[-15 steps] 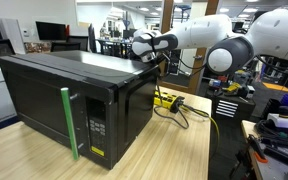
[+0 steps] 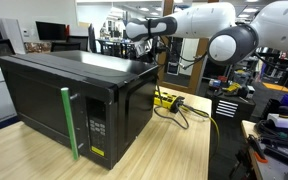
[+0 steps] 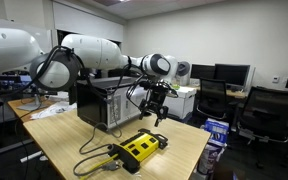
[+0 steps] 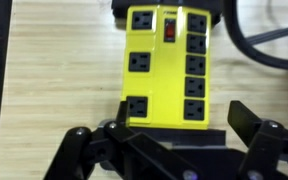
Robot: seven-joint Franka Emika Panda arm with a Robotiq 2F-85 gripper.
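A yellow power strip [image 4: 167, 68] with black ends, several outlets and a red switch lies flat on the wooden table. In the wrist view, my gripper is over its near end, with the fingers [image 4: 246, 120] spread wide and nothing gripped. From exterior view 2, the gripper [image 3: 155, 103] hangs above the power strip [image 3: 139, 150], clear of it. Exterior view 1 shows only a bit of the yellow strip [image 2: 166, 98] behind the microwave.
A black microwave [image 2: 74, 100] with a green handle takes up much of the table. A cable [image 3: 85, 155] loops beside the strip. The table's front [image 2: 174, 158] is bare. Chairs [image 3: 274, 112] and desks stand beyond.
In exterior view 1 the arm has risen. Its wrist end has shifted up and somewhat to the left, while the microwave and power strip have stayed put.
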